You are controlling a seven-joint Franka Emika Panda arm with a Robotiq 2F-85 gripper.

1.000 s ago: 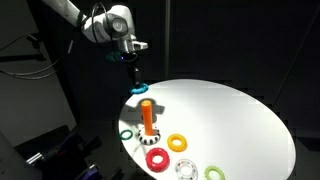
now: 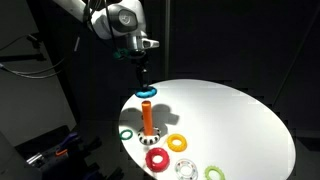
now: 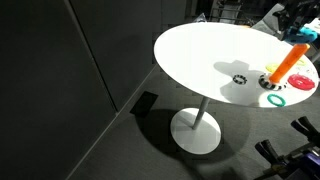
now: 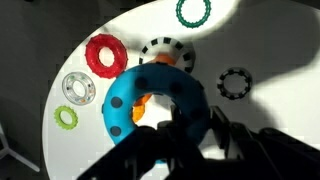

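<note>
A blue ring with dark dots (image 4: 129, 121) hangs from my gripper, which is shut on its edge. In the first exterior view the blue ring (image 2: 146, 93) is in the air by the top of an orange post (image 2: 147, 119). The post stands upright on a black-and-white base (image 2: 149, 138). Through the ring's hole in the wrist view, part of the orange post (image 4: 142, 106) shows off centre. Whether ring and post touch, I cannot tell. The ring is not around the post.
On the white round table (image 2: 230, 115) lie a red ring (image 2: 157, 159), a yellow ring (image 2: 177, 142), a white ring (image 2: 186, 169), a light green ring (image 2: 214, 173), a teal ring (image 2: 126, 134) and a small black ring (image 4: 234, 83). The table's right side is bare.
My gripper has moved rightward in the first exterior view, carrying the blue ring slightly lower and closer to the post's top. The post and the other rings stay where they were.
</note>
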